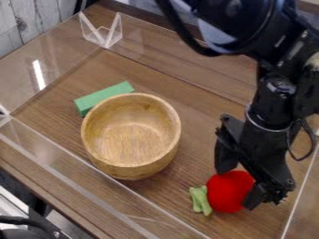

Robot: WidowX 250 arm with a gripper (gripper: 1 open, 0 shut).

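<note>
A red round object (232, 192) with a pale green part (200, 200) at its left lies on the table near the front right. My black gripper (243, 173) is over it, its fingers reaching down around it; whether they touch it is unclear. A tan wooden bowl (130, 134) stands to the left of the gripper.
A small green block (104, 97) lies at the upper left beyond the bowl. A clear plastic V-shaped stand (100, 28) is at the far top left. The table's middle behind the bowl is clear.
</note>
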